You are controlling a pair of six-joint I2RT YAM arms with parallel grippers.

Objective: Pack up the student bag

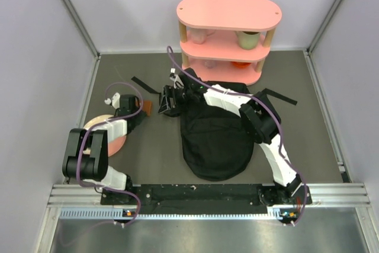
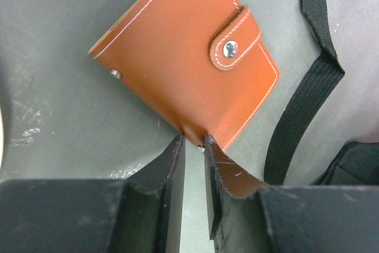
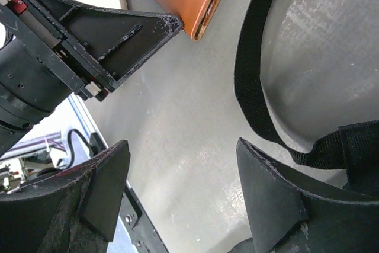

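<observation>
An orange leather-like notebook (image 2: 195, 57) with a snap flap lies on the floor at the left; a small part of it (image 1: 147, 108) shows in the top view. My left gripper is at its near corner, the fingers close together and the corner by their tips. Whether they grip it I cannot tell. In the right wrist view the left fingers (image 3: 142, 37) touch the notebook's edge. My right gripper stands open and empty over bare floor beside the bag's strap. The black bag (image 1: 216, 140) lies flat in the middle, partly covered by the right arm.
Black straps (image 2: 305, 99) of the bag run close to the notebook. A round pale plate (image 1: 116, 145) sits under the left arm. Behind the bag stands a pink shelf (image 1: 228, 11) holding a green pot (image 1: 249, 40). Floor at the right is clear.
</observation>
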